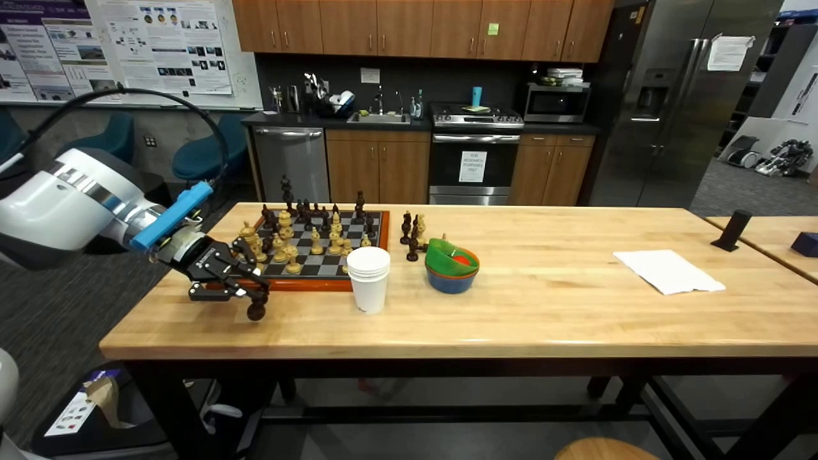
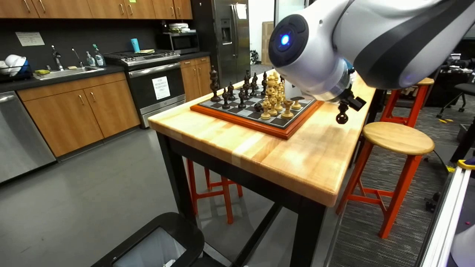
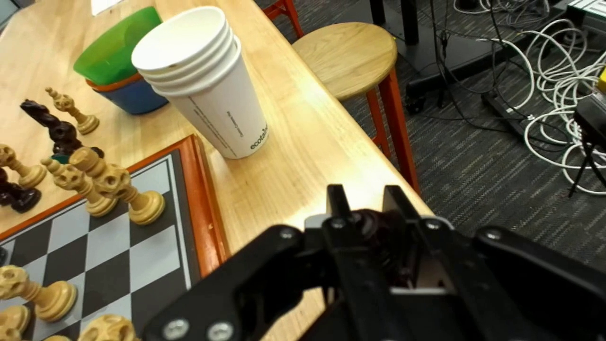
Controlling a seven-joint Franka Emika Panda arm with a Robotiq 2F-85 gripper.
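Observation:
A dark chess piece [image 1: 257,310] hangs from my gripper [image 1: 261,291], which is shut on it. In exterior view 2 the dark piece [image 2: 341,118] shows its round base below the fingers, over the table's stool side. The wrist view has my gripper with the dark piece [image 3: 372,227] partly hidden between the fingers. The chessboard [image 1: 326,284], with its red-brown frame, lies behind the gripper and bears light and dark pieces. Whether the held piece touches the table is hard to tell.
Stacked white paper cups [image 1: 369,283] stand just off the board's front corner. Nested bowls [image 1: 450,282] and several loose chess pieces [image 1: 412,246] lie right of the board. White paper [image 1: 668,272] rests far right. The table's front strip is bare.

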